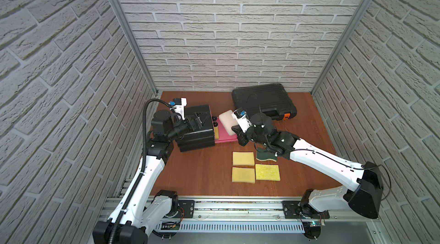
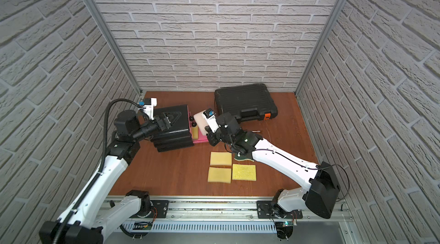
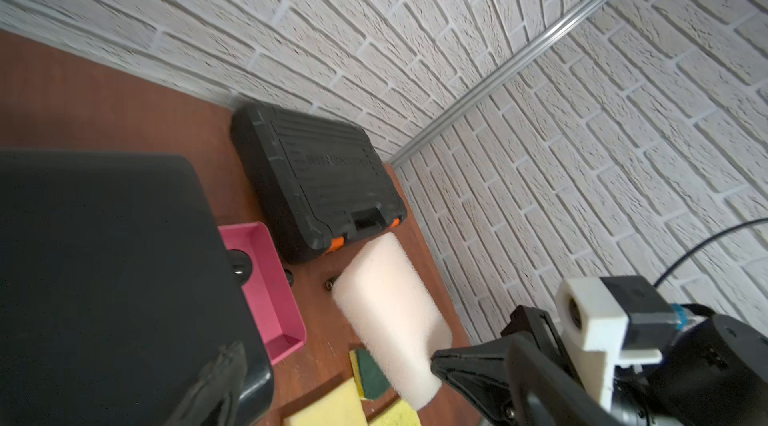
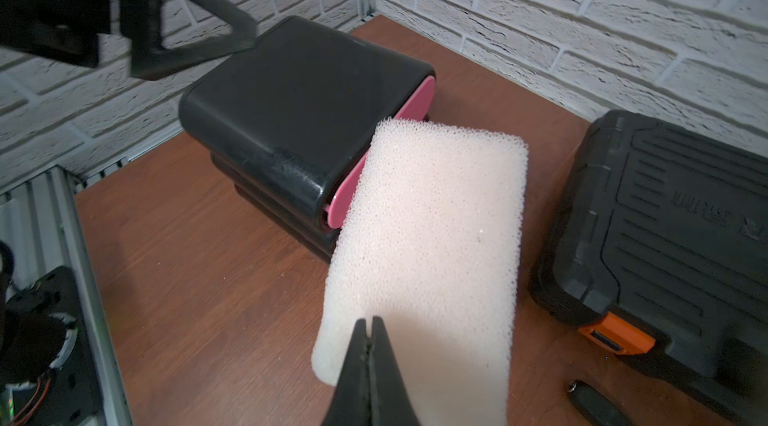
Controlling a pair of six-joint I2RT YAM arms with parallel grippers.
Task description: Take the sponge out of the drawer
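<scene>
A pale pinkish-white sponge [image 4: 432,242] hangs in the air with my right gripper shut on its edge. The left wrist view shows the sponge [image 3: 392,310] clear of the pink drawer [image 3: 276,310], its lower right side at the right fingertips. That drawer stands pulled out of the black cabinet [image 1: 194,138]; the part of its floor visible in the left wrist view is bare. A yellow strip [image 1: 216,132] shows beside the cabinet front in the top left view. Above the cabinet top, my left gripper [image 1: 198,122] is open and empty.
A black case [image 1: 263,97] lies behind and right of the drawer. Several yellow sponges [image 1: 243,158] and a green one [image 1: 265,155] lie on the table in front. The table's front left is free.
</scene>
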